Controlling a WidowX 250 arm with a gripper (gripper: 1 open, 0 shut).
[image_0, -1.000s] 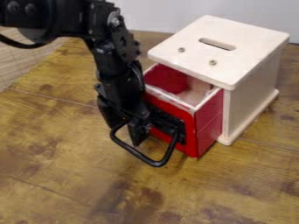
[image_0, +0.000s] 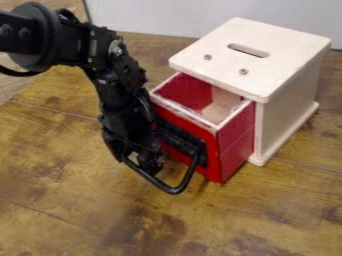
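A black robot arm reaches down from the upper left to my gripper (image_0: 155, 160), which is low against the front of a red drawer (image_0: 234, 146). The drawer is pulled out from a white wooden cabinet (image_0: 287, 120) and has a pale interior with red inside. The black looped handle of the drawer juts out from its front. Whether the fingers are open or shut on anything is hard to make out.
The wooden floor (image_0: 80, 210) is clear to the left and in front. A white wall stands behind the cabinet at the top.
The arm and gripper have shifted slightly to the left, showing a little more of the drawer's interior and red front.
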